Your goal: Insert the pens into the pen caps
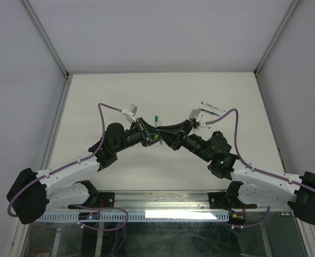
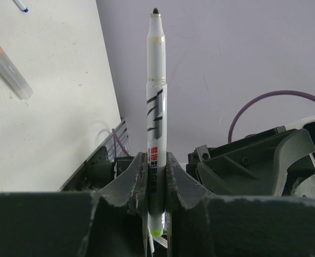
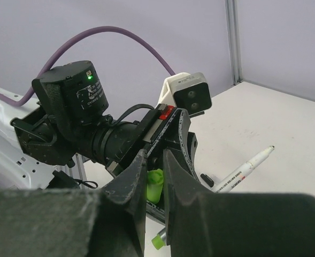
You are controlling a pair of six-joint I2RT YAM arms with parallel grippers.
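Observation:
In the left wrist view my left gripper is shut on a white pen with black and red print. Its dark tip points away from the fingers, and its light green end shows below them. From the right wrist view the same pen slants through the left gripper's fingers, tip to the upper right. A bright green cap is held between the fingers of my right gripper. Pen tip and cap look apart there. In the top view both grippers meet near the centre, hiding most of the pen and cap.
Two pens or pen parts lie at the right back of the white table. A thin green-and-white piece lies behind the grippers. An orange-ended clear piece lies on the table. The table's left side is clear.

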